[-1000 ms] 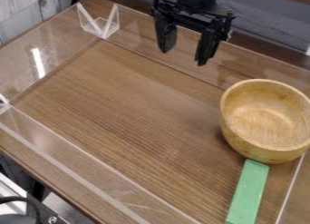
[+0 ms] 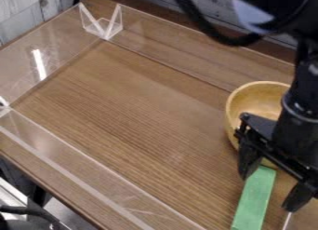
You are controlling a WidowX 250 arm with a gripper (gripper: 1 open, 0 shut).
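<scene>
My gripper (image 2: pixel 273 161) is large and dark at the right, low over the near right of the wooden surface, with its fingers spread open. It is at the upper end of a green strip (image 2: pixel 252 201) and in front of a yellow-tan bowl (image 2: pixel 243 103), which it partly hides. Nothing clear shows between the fingers.
A clear folded or wire-like object (image 2: pixel 102 20) stands at the back left. The middle and left of the wooden surface (image 2: pixel 112 131) are otherwise bare. A wall edge runs along the back.
My gripper has come down and forward from the back of the surface to the near right, over the top of the green strip, now covering much of the bowl.
</scene>
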